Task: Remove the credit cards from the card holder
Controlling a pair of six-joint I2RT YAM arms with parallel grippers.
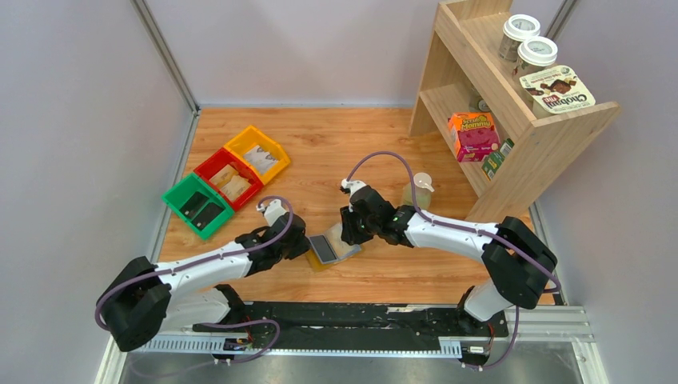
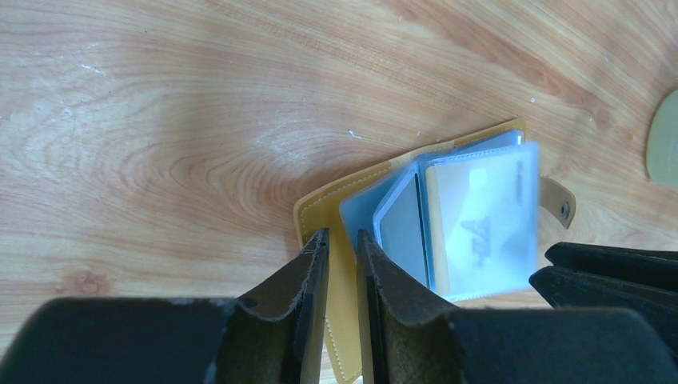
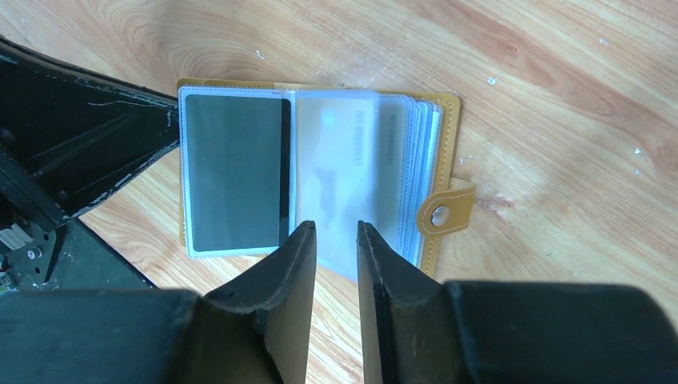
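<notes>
On the table lies the tan card holder (image 3: 452, 120), spread like a book with clear sleeves. A dark grey card-shaped panel (image 3: 236, 172) fills its left page in the right wrist view; a translucent sleeve (image 3: 336, 168) lies to its right. My left gripper is at the holder's left side, its fingertips a little apart, with the tan cover visible in the gap. Blue-edged sleeves (image 2: 400, 212) rise just beyond its right finger. Above the right-hand pages, my right gripper stands part open, nothing seen held between its fingers.
Yellow (image 1: 280, 151), red (image 1: 249, 190) and green (image 1: 185, 186) bins stand back left, with cards or dark pieces inside. A pale lidded jar (image 1: 417, 192) is behind the right arm. A wooden shelf (image 1: 520, 172) occupies the back right.
</notes>
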